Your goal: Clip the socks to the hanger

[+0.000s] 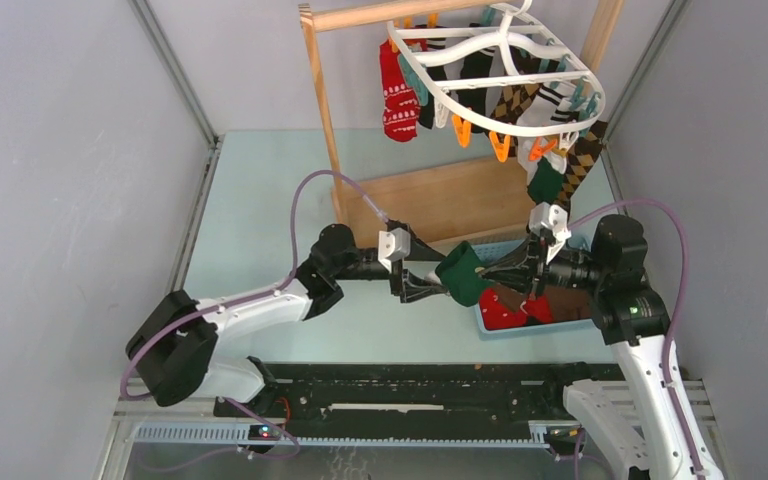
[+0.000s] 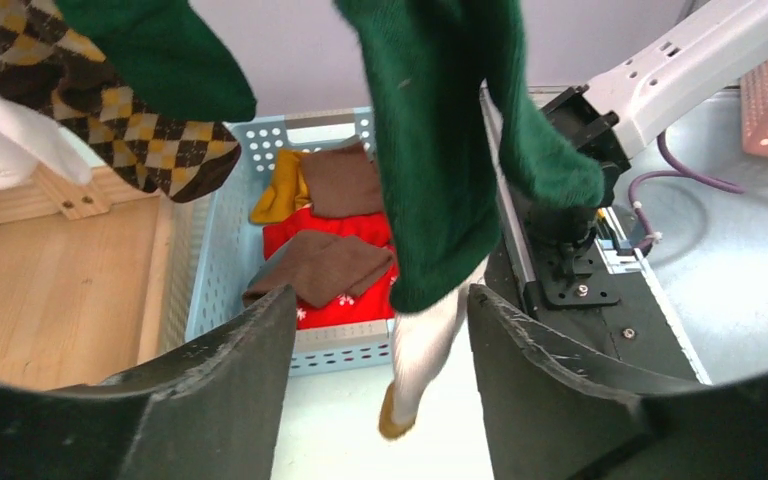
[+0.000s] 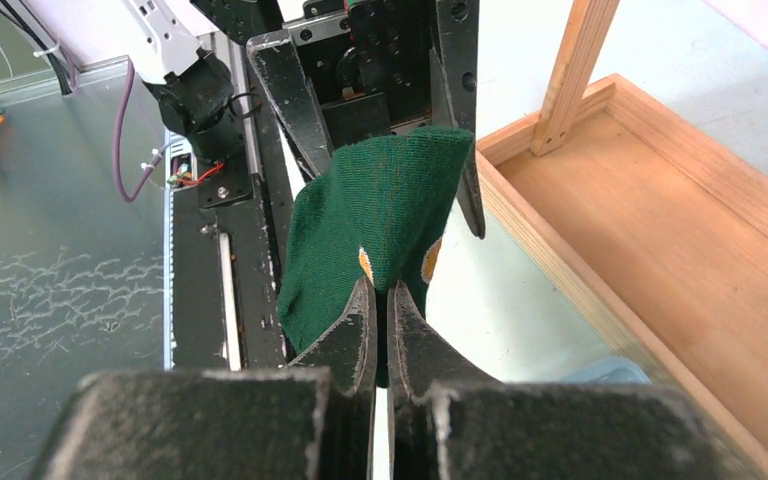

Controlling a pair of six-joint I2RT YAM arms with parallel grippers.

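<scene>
A green sock (image 1: 464, 273) with a white foot end and a mustard tip hangs from my right gripper, which is shut on it. From the left, my left gripper (image 1: 426, 272) faces the sock with its fingers part open. In the left wrist view the sock's white end (image 2: 423, 345) lies between the two fingers, apart from both. The white hanger (image 1: 505, 80) hangs from a wooden frame at the back. Clipped to it are several socks, among them a red patterned sock (image 1: 398, 95) and another green sock (image 1: 546, 182).
A blue basket (image 2: 242, 200) with red, brown and mustard socks stands beneath my right gripper. Orange clips (image 1: 500, 146) hang along the hanger's front rim. The wooden frame's base (image 1: 430, 200) lies behind both grippers. The left tabletop is clear.
</scene>
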